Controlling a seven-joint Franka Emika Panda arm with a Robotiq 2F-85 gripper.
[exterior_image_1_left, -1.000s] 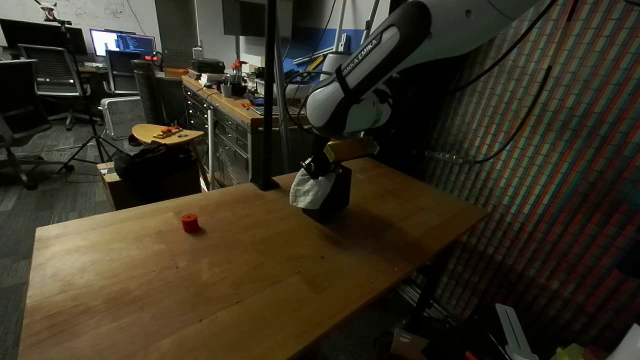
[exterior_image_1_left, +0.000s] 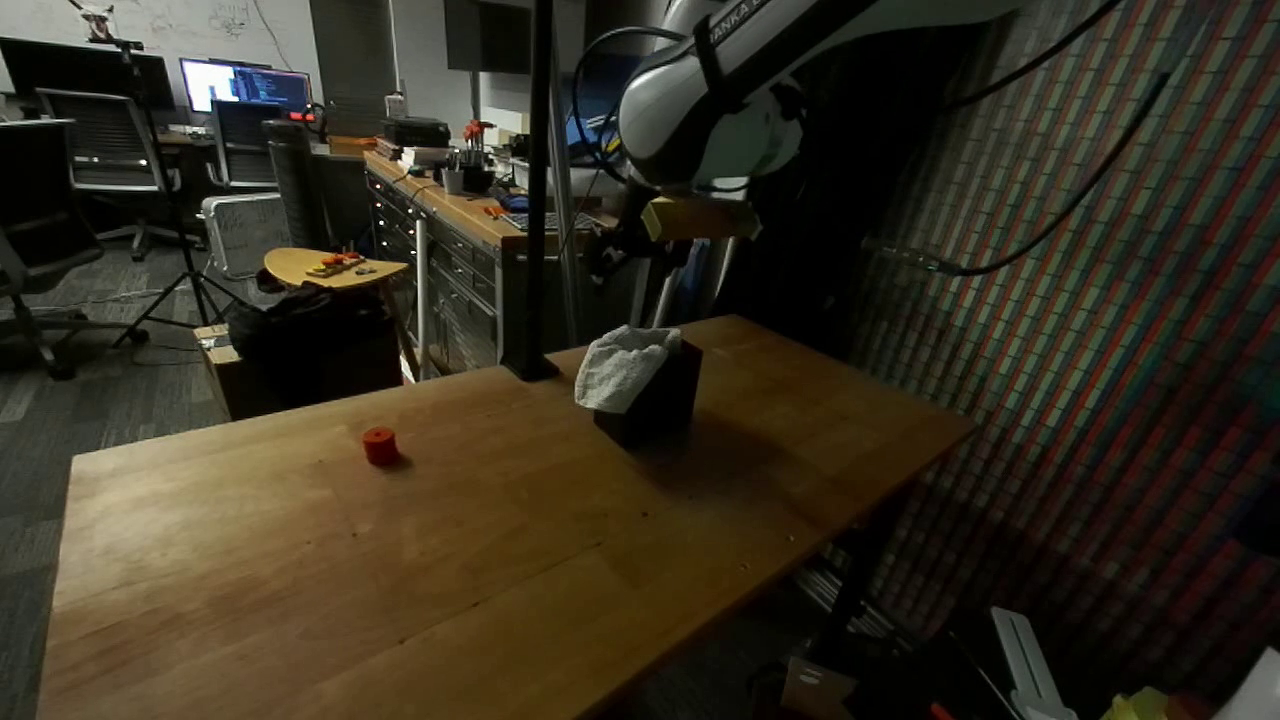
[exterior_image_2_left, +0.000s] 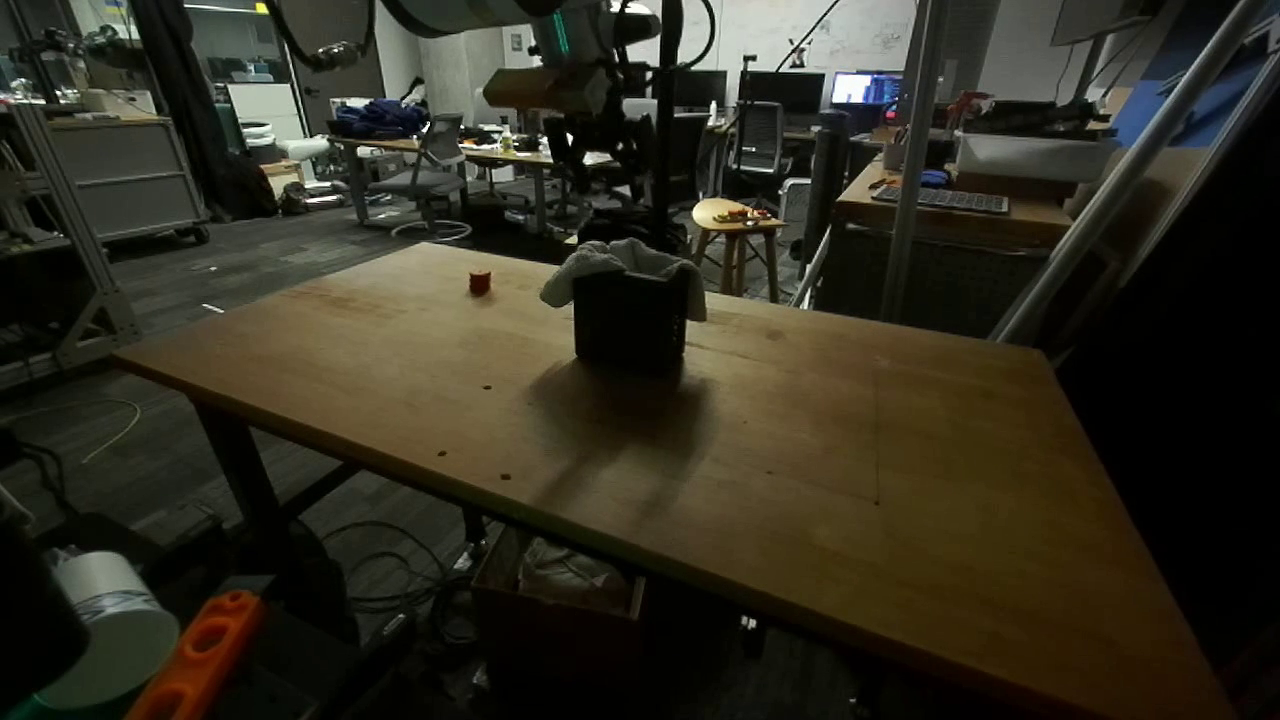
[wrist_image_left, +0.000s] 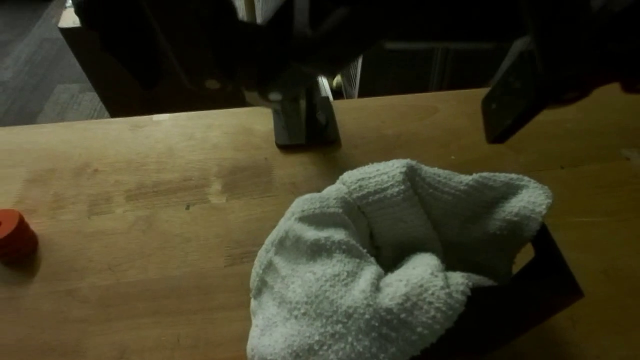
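My gripper (exterior_image_1_left: 624, 254) hangs above a black box (exterior_image_1_left: 662, 402) on the wooden table. In the wrist view one dark finger (wrist_image_left: 511, 99) stands out at the upper right, well apart from the other side of the fingers, which is lost in shadow. No object shows between them. A whitish, fluffy cloth (wrist_image_left: 354, 288) is bunched in the box's mouth and drapes over its rim, clear of the gripper. In exterior view 2 the cloth (exterior_image_2_left: 564, 282) spills over both sides of the box.
A small red cylinder (exterior_image_1_left: 380, 446) stands alone toward the table's far left part. A dark upright pole (exterior_image_1_left: 536, 240) rises from the table's edge near the box. Much of the tabletop (exterior_image_1_left: 360, 576) is bare.
One second ago the gripper was down at the cloth in the box's mouth. It has since risen clear, and the cloth stays in the box, its top still covered.
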